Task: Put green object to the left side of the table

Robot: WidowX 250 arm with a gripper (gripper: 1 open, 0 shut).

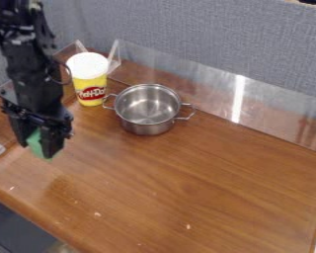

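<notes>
At the left side of the table, my gripper point(42, 136) points down and is shut on the green object point(37, 145). Only part of that object shows between and below the dark fingers; its full shape is hidden. Whether its underside touches the wooden table point(188, 188) or hangs just above it, I cannot tell.
A metal pot point(149, 109) with two side handles stands at the back middle. To its left is a white and yellow Play-Doh tub point(88, 77), close behind the arm. Bare wood covers the middle, front and right of the table. A grey wall point(227, 40) rises behind.
</notes>
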